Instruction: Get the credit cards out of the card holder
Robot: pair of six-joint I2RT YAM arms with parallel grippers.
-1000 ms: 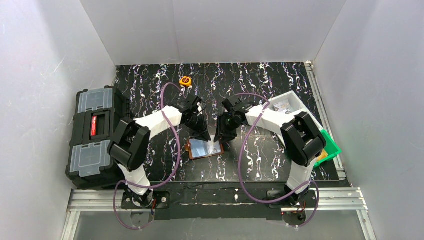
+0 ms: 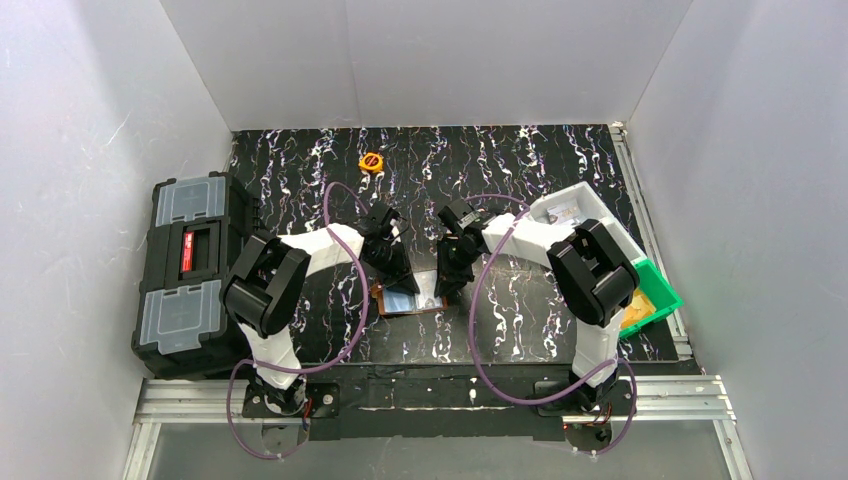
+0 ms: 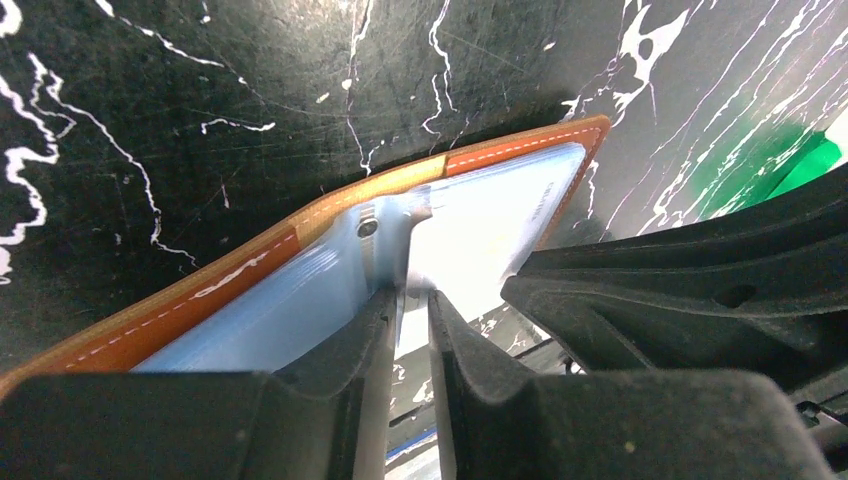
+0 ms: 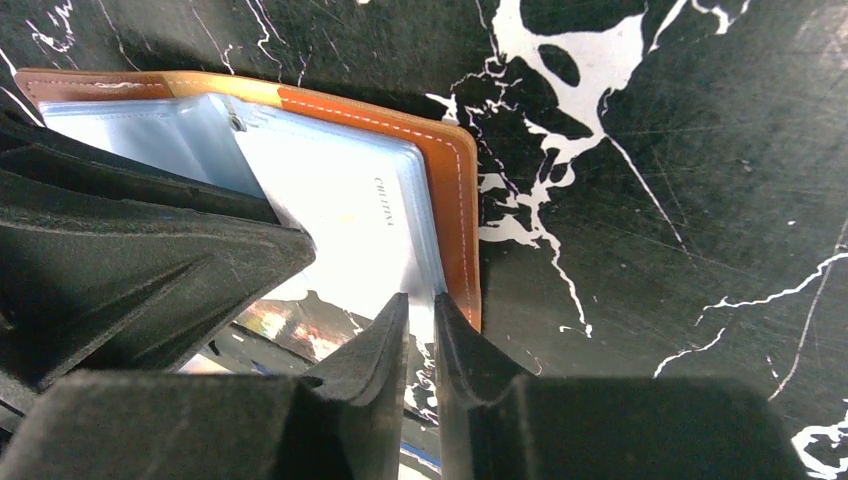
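An open brown leather card holder [image 2: 399, 312] with clear bluish sleeves lies on the black table under both arms. A white card [image 3: 480, 225] with small print shows through the sleeve at its right half. My left gripper is at the sleeve edge near the holder's middle, fingers parted by a narrow gap with the sleeve edge showing there. My right gripper is at the right end of the white card's sleeve, its fingers slightly apart. Whether either fingertip pair pinches plastic cannot be told.
A white tray [image 2: 627, 241] and a green tray [image 2: 668, 304] stand at the right. The black toolbox [image 2: 170, 248] takes up the left side, and an orange tape measure [image 2: 371, 162] sits at the back. Both grippers are very close together.
Both grippers have moved toward the front edge, down over the card holder, covering more of it. The right arm has also shifted slightly left. The holder has turned slightly.
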